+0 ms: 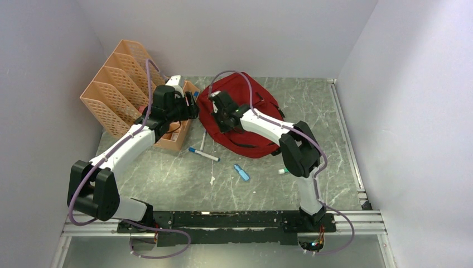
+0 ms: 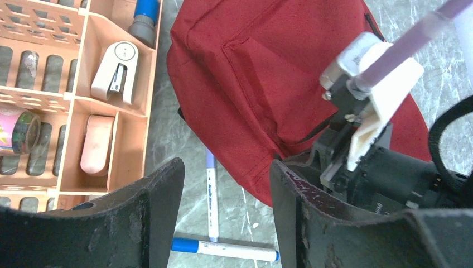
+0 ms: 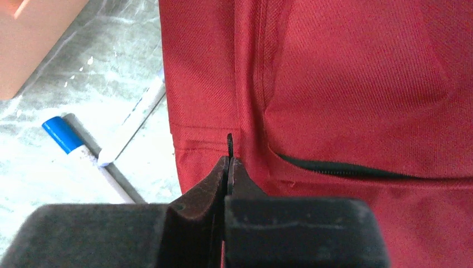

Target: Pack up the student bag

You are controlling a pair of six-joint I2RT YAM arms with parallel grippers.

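A red bag (image 1: 257, 146) lies flat on the table at centre back. My right gripper is low over the bag's left part, shut on a black zipper pull (image 3: 230, 144) whose tip sticks out past the fingertips. Beside it, a stretch of black zipper (image 3: 346, 170) shows along a fold of the bag. My left gripper stands open with nothing between its fingers, above the gap between organizer and bag. A blue-capped marker (image 2: 226, 249) and a thinner white pen (image 2: 212, 195) lie on the table; the bag's edge covers the pen's far end.
A peach organizer (image 1: 116, 75) stands at the left, holding a white stapler (image 2: 116, 72), a pink eraser-like block (image 2: 97, 146) and a tape roll (image 2: 19, 131). A small blue bottle (image 1: 241, 172) lies in front of the bag. Table at front left is clear.
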